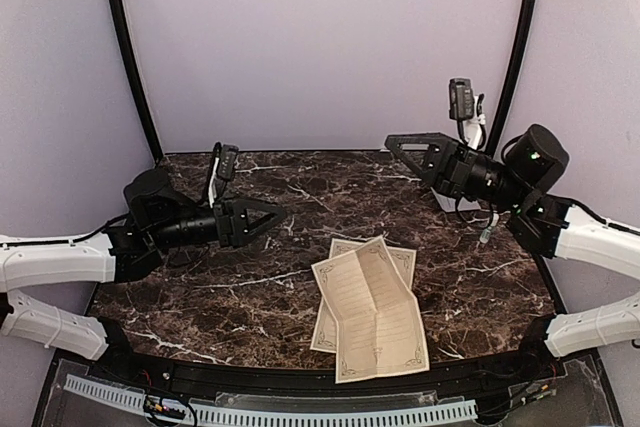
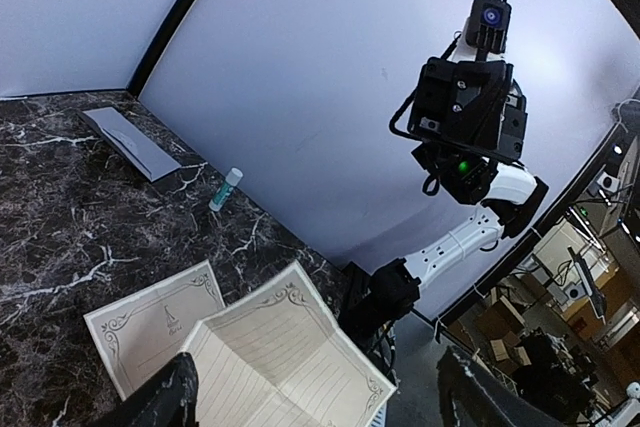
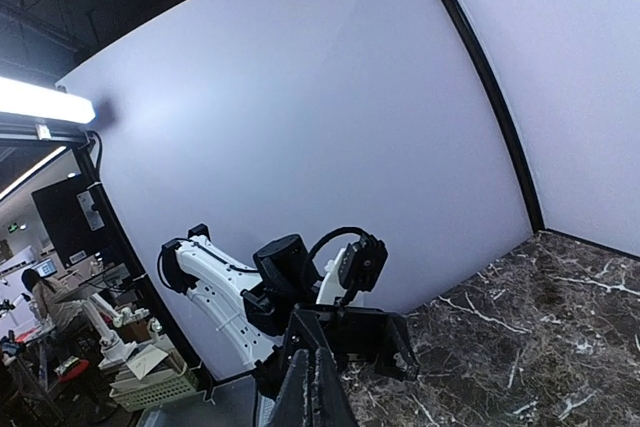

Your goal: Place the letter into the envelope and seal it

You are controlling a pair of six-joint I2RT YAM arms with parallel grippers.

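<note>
A creased cream letter sheet with ornate corners lies over a second sheet at the front centre of the table, reaching past its front edge. In the left wrist view the upper sheet stands partly raised at its corner. My left gripper hangs open to the left of the sheets, empty. My right gripper is raised high at the right, shut, with nothing showing between its fingers.
In the left wrist view a grey folded item, perhaps the envelope, lies at the back right of the marble table, with a glue stick nearby. The left half is clear.
</note>
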